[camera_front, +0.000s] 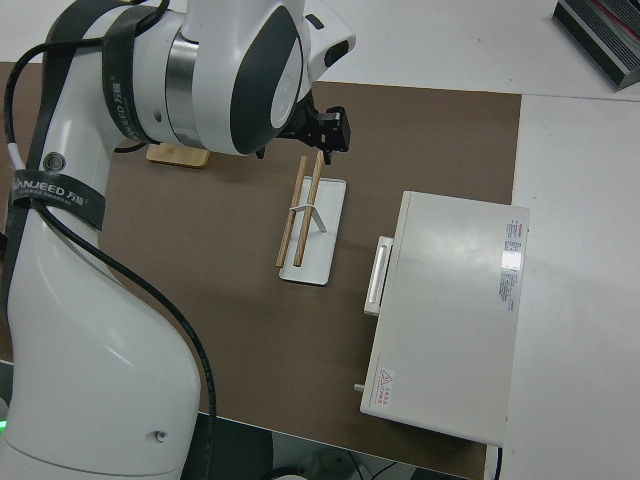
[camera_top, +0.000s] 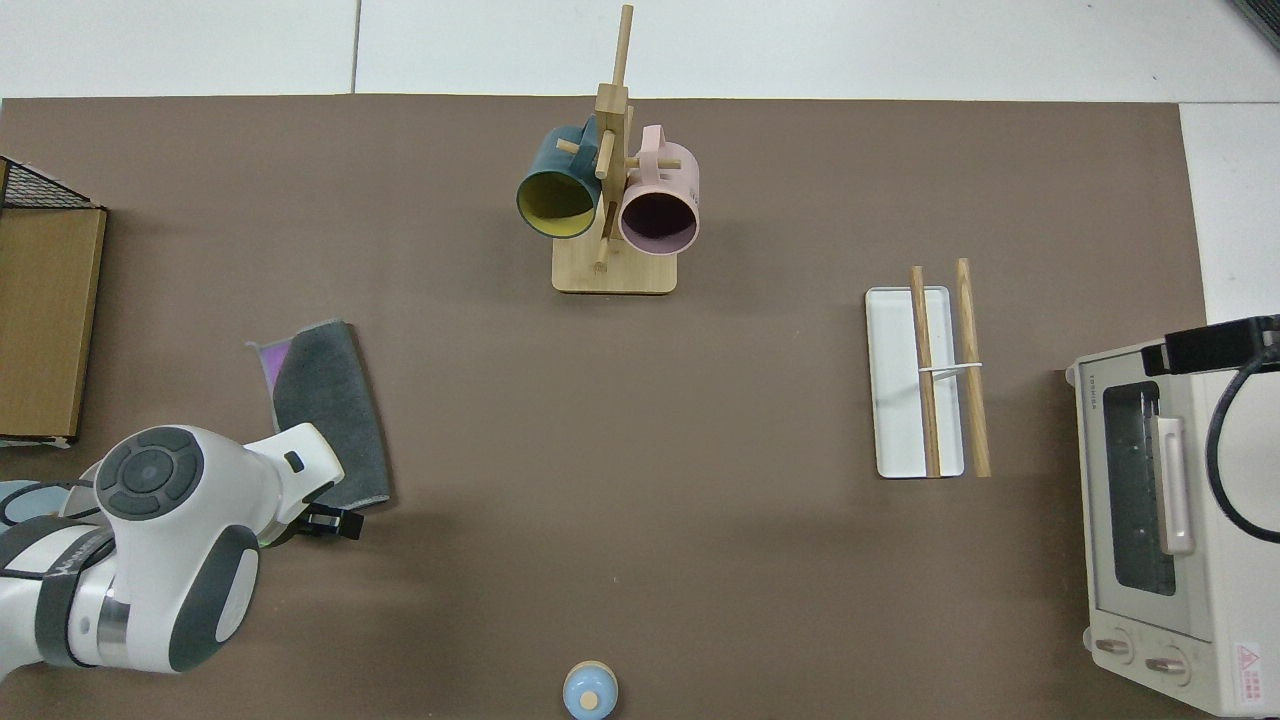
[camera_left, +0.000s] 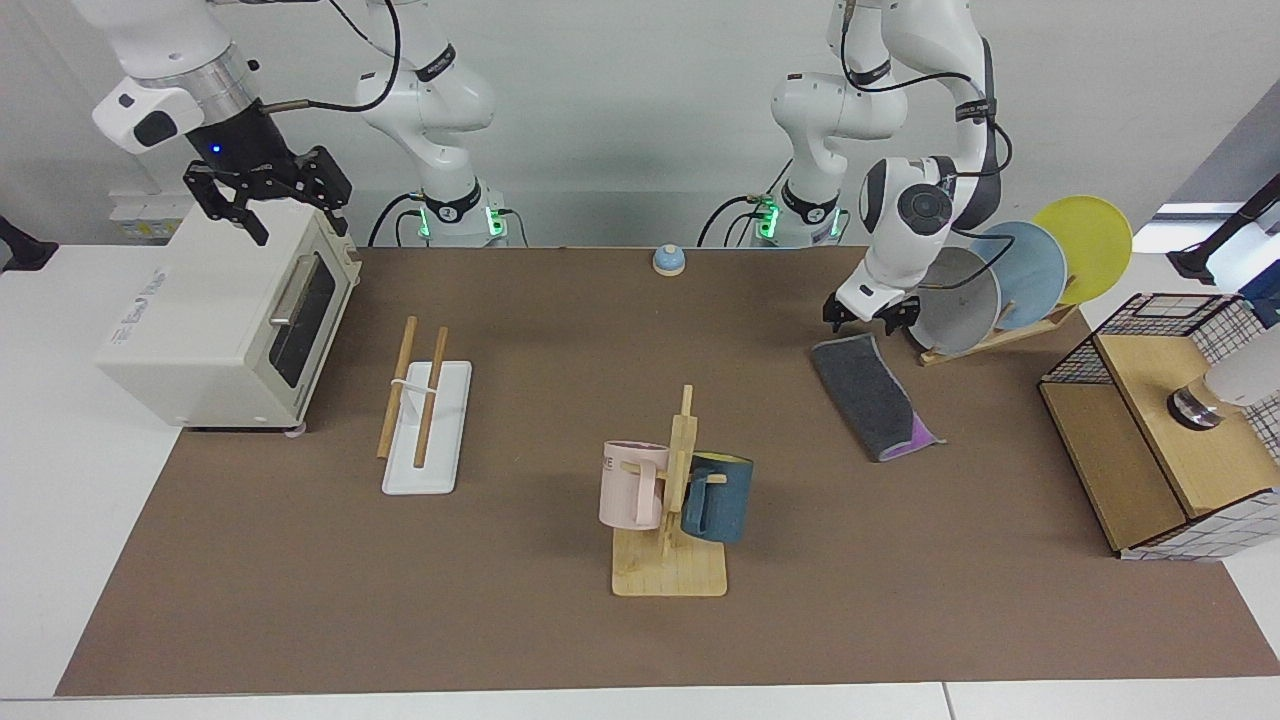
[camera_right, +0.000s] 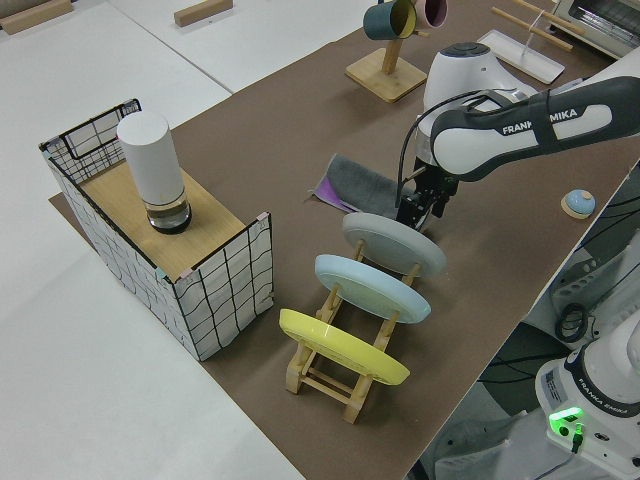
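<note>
One gripper hangs by the near end of a grey-and-purple cloth, next to a rack of grey, blue and yellow plates; whether it is open or shut is unclear. The other gripper is high beside the white toaster oven; whether it is open or shut is unclear. A wooden mug tree holds a teal mug and a pink mug.
A white tray bears two wooden sticks. A wire-sided wooden shelf with a white cylinder stands beside the plate rack. A small blue button lies at the table edge. The table's middle is clear.
</note>
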